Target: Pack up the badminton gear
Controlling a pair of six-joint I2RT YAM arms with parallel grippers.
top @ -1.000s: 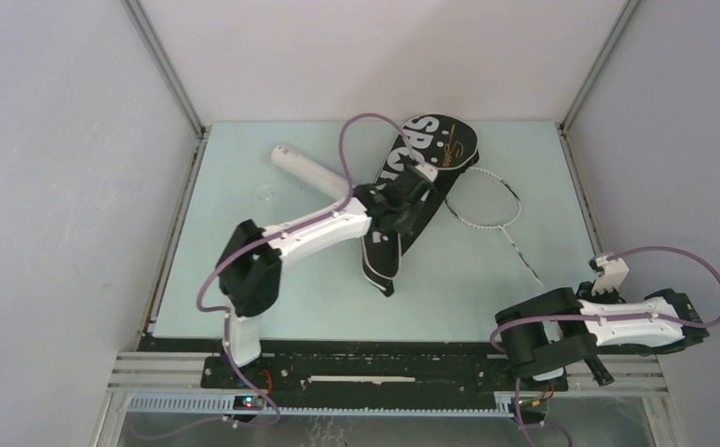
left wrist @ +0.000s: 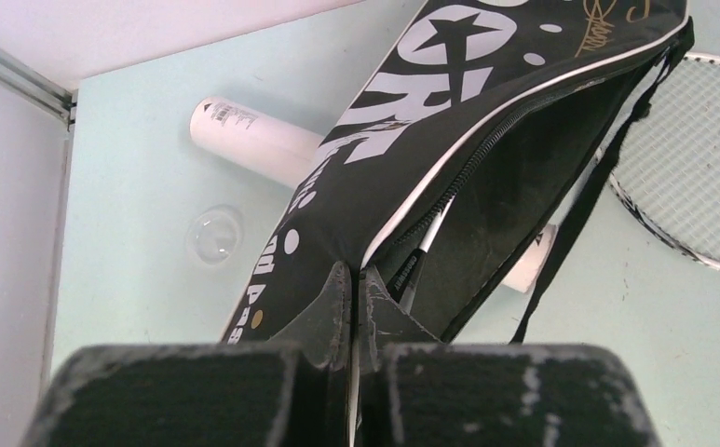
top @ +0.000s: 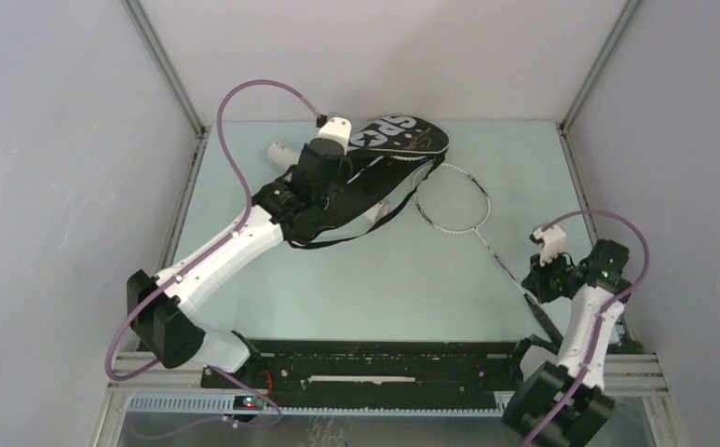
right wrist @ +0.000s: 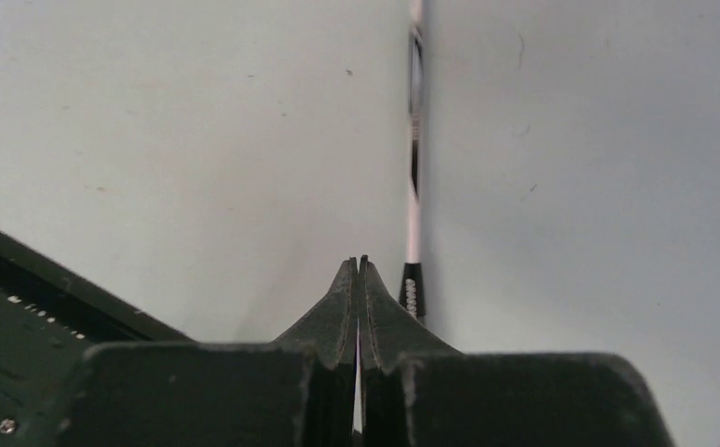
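Note:
A badminton racket lies on the light table, its strung head (top: 451, 198) next to the bag and its dark handle (top: 544, 321) toward the front right corner. My right gripper is shut with nothing between its fingers. Just right of its tips, in the right wrist view, is the top of the racket's handle (right wrist: 413, 289), outside the fingers. The black racket bag (left wrist: 412, 168) is unzipped along one side. On the edge of its opening my left gripper is shut, lifting that edge. Inside the bag a white-and-black shaft (left wrist: 427, 244) shows.
A white tube (left wrist: 253, 140) lies left of and partly under the bag. Beside it rests a small clear round piece (left wrist: 214, 235). A loose black strap (top: 348, 239) hangs from the bag. The table's front middle is clear.
My left gripper has carried the bag's edge left and back, spreading the opening. My right gripper, earlier around the racket's handle, has come off it, shut, and moved toward the table's middle. Its fingers closed just beside the top of the handle and missed the racket.

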